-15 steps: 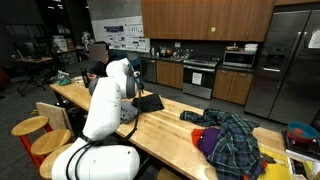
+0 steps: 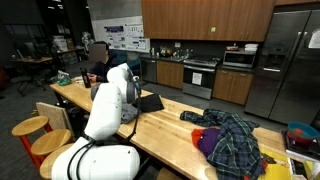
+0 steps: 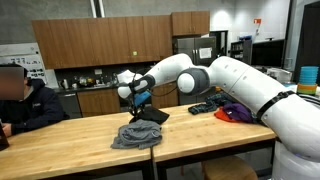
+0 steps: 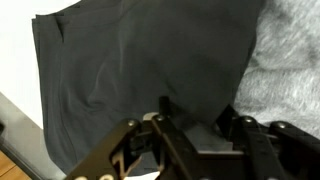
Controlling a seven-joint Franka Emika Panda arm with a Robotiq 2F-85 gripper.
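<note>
A black cloth (image 4: 115, 65) fills much of the wrist view, with a grey cloth (image 4: 285, 75) under and beside it on the right. In that view my gripper is low over the black cloth, near where it meets the grey one. Its dark fingertips appear some way apart, but they blend into the cloth, so whether any fabric is between them is unclear. From the second exterior view, the gripper (image 3: 133, 108) points down at the black cloth (image 3: 152, 115), just behind the rumpled grey cloth (image 3: 138, 134).
A dark plaid cloth (image 2: 234, 145) lies at the table's other end, with red and purple fabric (image 2: 207, 138) beside it. Bare wooden tabletop (image 2: 175, 125) lies between. Stools (image 2: 30, 127) stand beside the table. A person (image 3: 30, 105) sits at the left.
In the first exterior view, the far part of the arm has come down compared with about a second ago. The cloths that show there look unchanged.
</note>
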